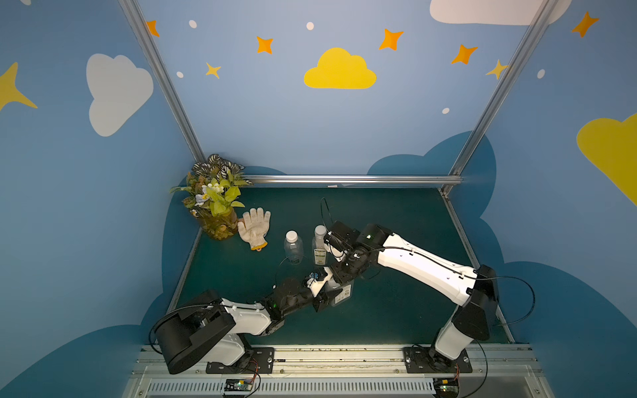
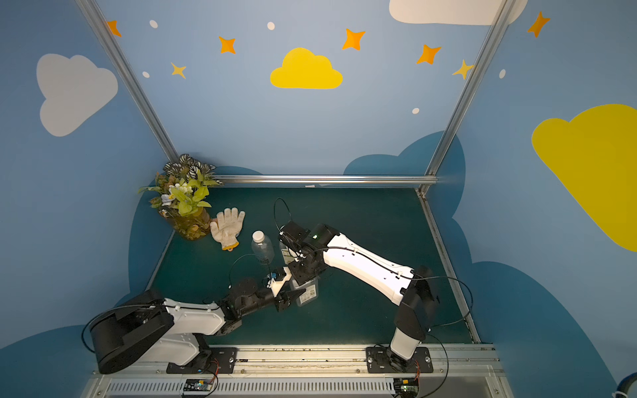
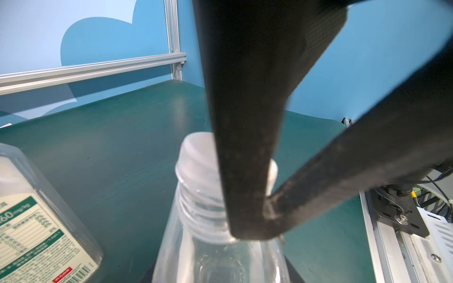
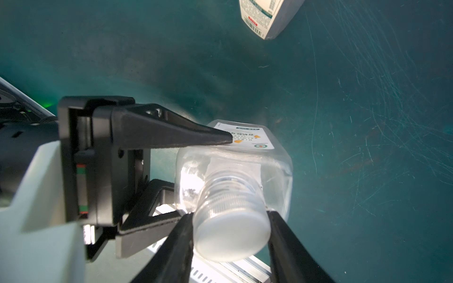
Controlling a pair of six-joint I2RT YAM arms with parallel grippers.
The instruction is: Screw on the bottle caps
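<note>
A clear bottle [image 3: 221, 264] stands upright on the table, with my left gripper shut around its body. On its neck sits a white cap [image 4: 231, 235]; its thread rings show below it, and whether it is tight cannot be told. From above, my right gripper has one finger on each side of this cap, very close to it. Whether those fingers press on the cap is not clear. In the left wrist view a dark right finger [image 3: 245, 188] covers part of the cap. Behind stand two more bottles with white caps, one plain [image 1: 292, 252] and one labelled [image 1: 320, 256].
A work glove [image 1: 254, 229] and a potted plant [image 1: 217, 199] are at the back left. The labelled bottle stands close behind the right gripper. Bare green table [image 1: 404, 311] lies to the right and at the back.
</note>
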